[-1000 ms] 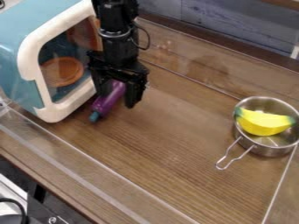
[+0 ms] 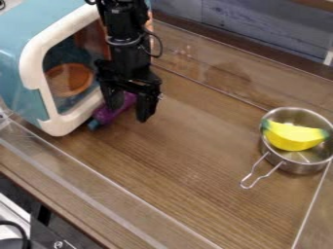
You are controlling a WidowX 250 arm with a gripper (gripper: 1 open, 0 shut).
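My black gripper (image 2: 130,105) hangs open just in front of the teal box (image 2: 29,60) with its white-framed opening, at the upper left. Under and beside the fingers lies a purple object (image 2: 109,113) with a teal tip, partly hidden by the gripper. An orange bowl (image 2: 62,80) sits inside the teal box. At the right, a steel strainer-like pot (image 2: 310,163) with a wire handle holds a yellow banana-like toy (image 2: 293,134).
The wooden counter (image 2: 169,185) is clear in the middle and front. A grey plank wall (image 2: 235,19) runs along the back. A dark cable lies at the lower left edge.
The gripper has shifted slightly left toward the box, and the purple object now sits a little further left and up, nearer the box's opening.
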